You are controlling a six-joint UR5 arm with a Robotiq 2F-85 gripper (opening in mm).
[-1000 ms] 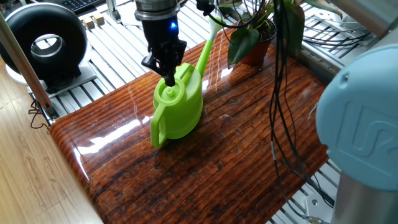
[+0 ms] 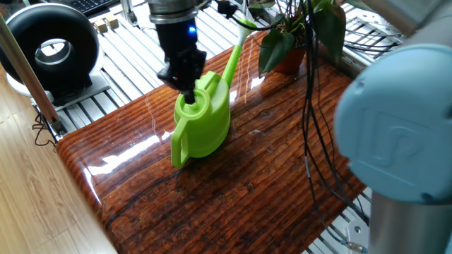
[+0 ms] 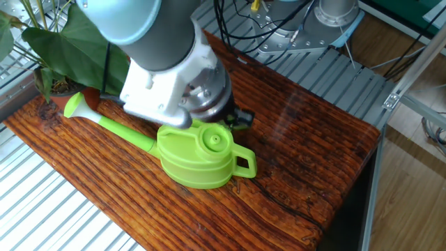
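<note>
A bright green watering can [image 2: 206, 130] stands upright on the brown wooden tabletop [image 2: 233, 194]. In the first exterior view its handle points to the near left and its long spout to the far right. A round lid with a small central knob [image 3: 215, 139] tops the can. My black gripper [image 2: 188, 97] hangs fingers-down above and to the side of that lid, its tips clear of the knob. From this side the fingers overlap, so the gap between them does not show. In the second exterior view the arm mostly hides the gripper [image 3: 239, 120].
A potted plant [image 3: 66, 87] with broad leaves stands by the spout's end. Black cables [image 2: 311, 120] hang beside the arm. A black ring-shaped object [image 2: 53, 51] sits off the table's far left corner. The tabletop nearest the first camera is clear.
In the first exterior view my gripper has shifted slightly left and down toward the knob. The blue arm joint has swung left. The watering can has stayed in place.
</note>
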